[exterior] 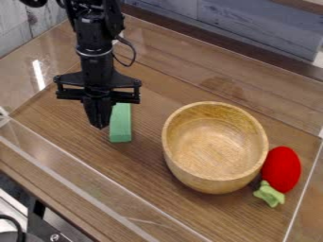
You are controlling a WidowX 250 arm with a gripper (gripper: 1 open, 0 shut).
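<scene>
My black gripper (98, 93) hangs over the left middle of the wooden table, just left of a green block (121, 123) that lies on the tabletop. The gripper looks shut, and nothing shows between its fingers. Its body hides part of the table behind it.
A large tan bowl (214, 146) sits right of the block, with a red object (281, 170) with a pale green top (269, 195) beyond it at the right. The back of the table (202, 57) and the near left area are clear.
</scene>
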